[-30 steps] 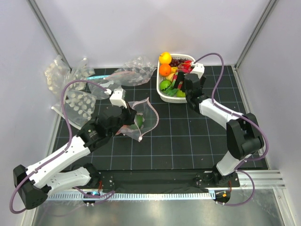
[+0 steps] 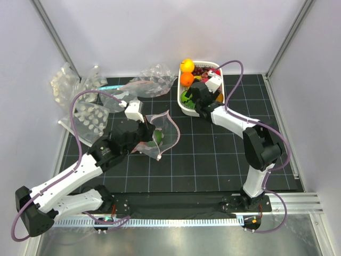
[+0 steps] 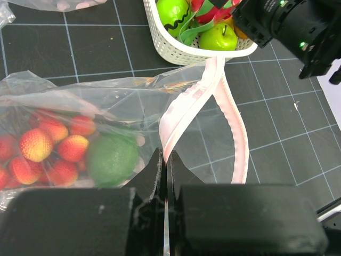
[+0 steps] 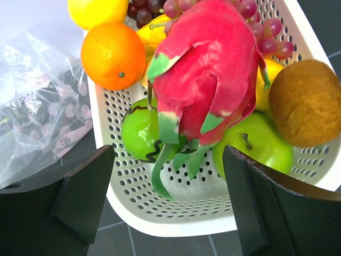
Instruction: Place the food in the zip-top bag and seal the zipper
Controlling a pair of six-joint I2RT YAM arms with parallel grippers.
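Observation:
My left gripper is shut on the pink zipper edge of an open clear bag (image 3: 64, 101), which holds several red-yellow fruits (image 3: 36, 144) and a green round item (image 3: 111, 159). My right gripper stands open above the white basket (image 4: 160, 224), over a dragon fruit (image 4: 200, 85), a striped green fruit (image 4: 139, 133) and a green apple (image 4: 261, 149). An orange (image 4: 112, 56), a brown round fruit (image 4: 303, 101), a yellow fruit (image 4: 96, 10) and grapes (image 4: 272, 42) are also in the basket.
Other clear plastic bags (image 2: 149, 80) lie along the back and left of the dark tiled board. The board (image 2: 213, 165) is bare in front of the basket and right of the held bag.
My right gripper has shifted left over the basket, now covering more of the green fruit at its front left in the top view. The left arm and bag are unchanged.

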